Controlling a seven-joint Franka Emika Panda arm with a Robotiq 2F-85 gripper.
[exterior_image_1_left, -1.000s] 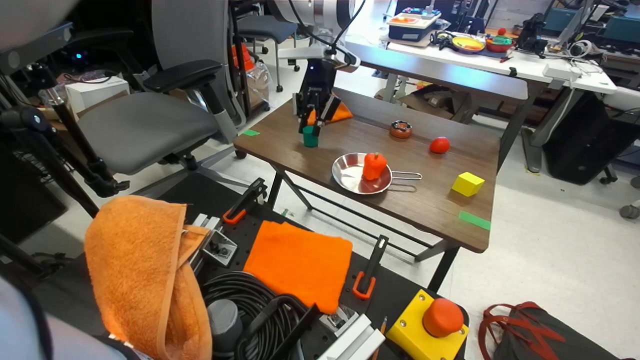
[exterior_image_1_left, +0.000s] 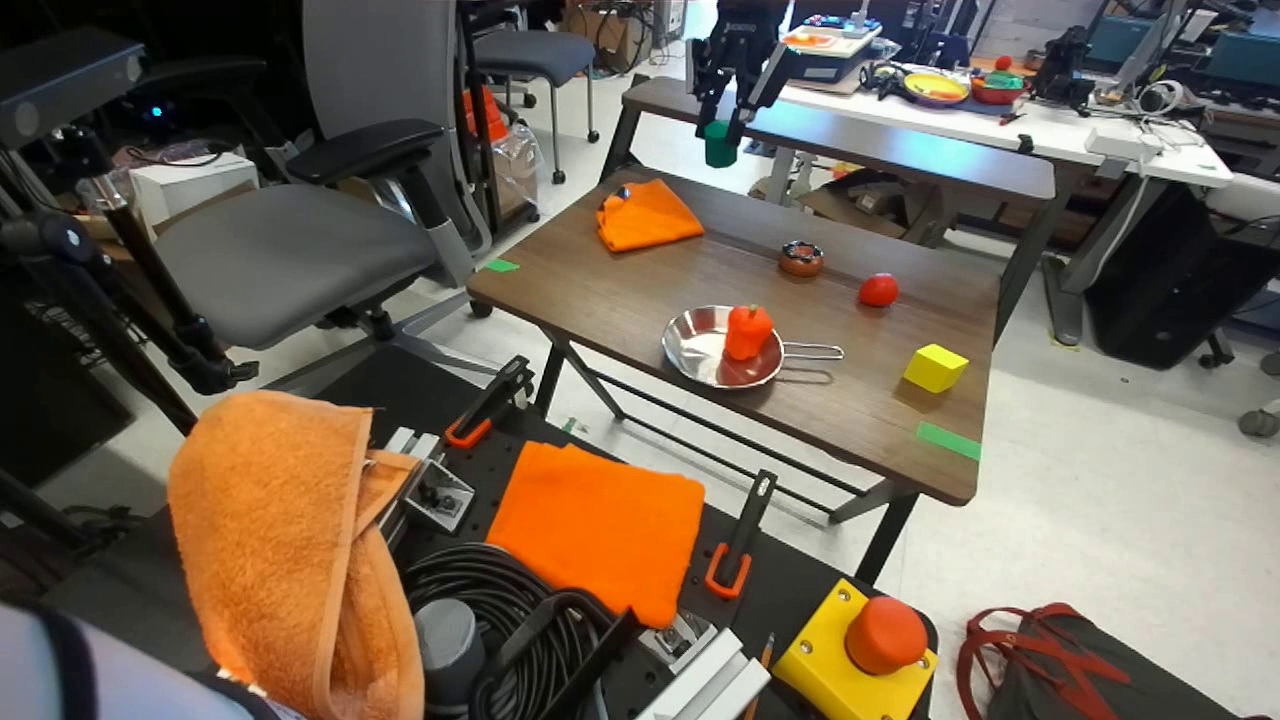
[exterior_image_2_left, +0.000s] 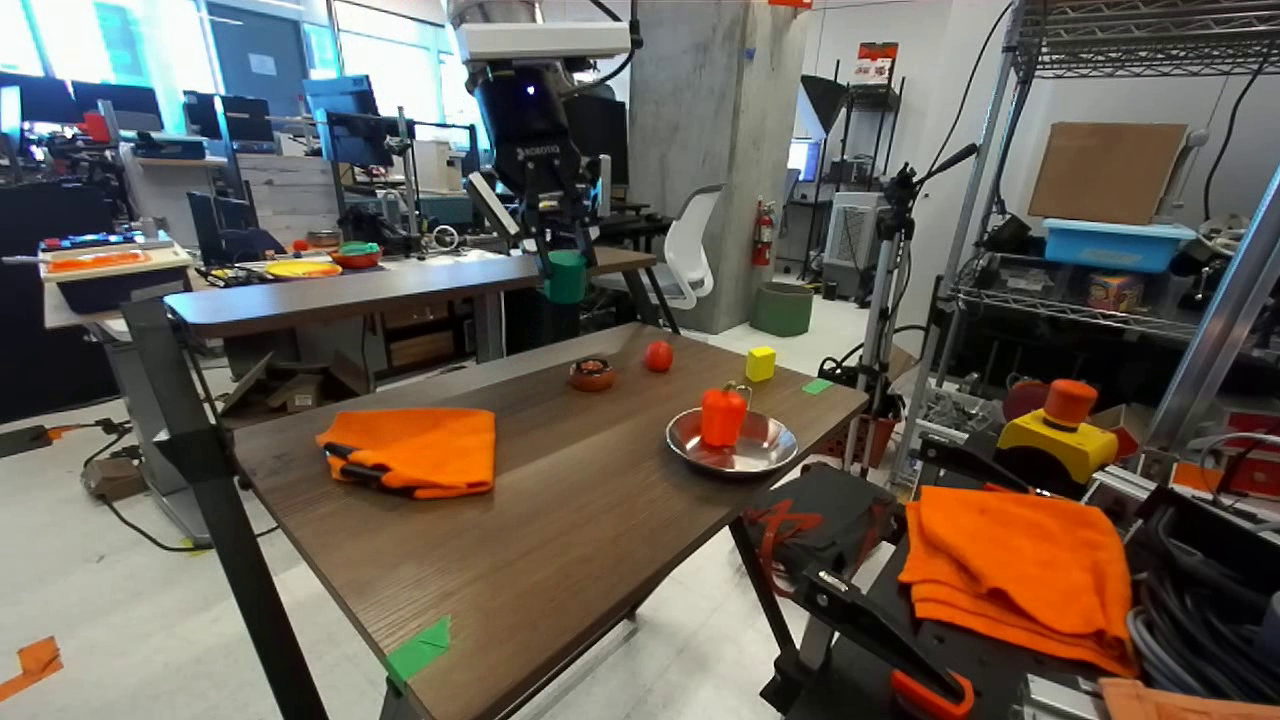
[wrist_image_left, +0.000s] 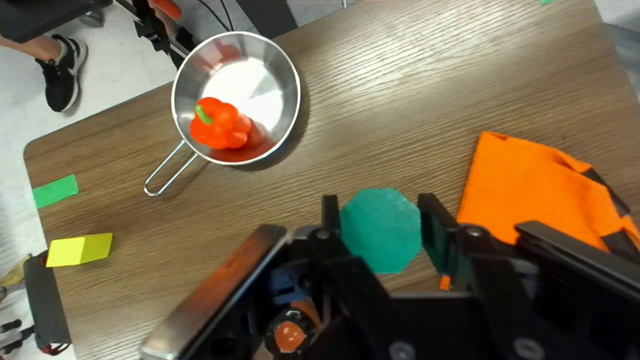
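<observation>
High above the table, my gripper (exterior_image_1_left: 725, 124) is shut on a green block (exterior_image_1_left: 720, 146). In the wrist view the octagonal face of the green block (wrist_image_left: 381, 230) shows between the two black fingers. The block hangs clear of the table in exterior view 2 (exterior_image_2_left: 565, 278). Below stands a steel pan (wrist_image_left: 264, 90) with an orange-red pepper (wrist_image_left: 220, 124) inside it. An orange cloth (exterior_image_2_left: 414, 450) lies folded on the table. A small brown bowl (exterior_image_2_left: 591, 374), a red tomato (exterior_image_2_left: 659, 355) and a yellow block (exterior_image_2_left: 761, 364) are spread across the tabletop.
The brown table (exterior_image_1_left: 576, 282) has bare wood between the cloth and the pan. Green tape (exterior_image_1_left: 949, 440) marks its corners. A second, higher table (exterior_image_1_left: 912, 156) stands behind. The pan's wire handle (exterior_image_1_left: 813, 352) points toward the yellow block.
The gripper has risen from low over the table's left part, moving up and toward the back right with the green block still held. The table objects have not moved.
</observation>
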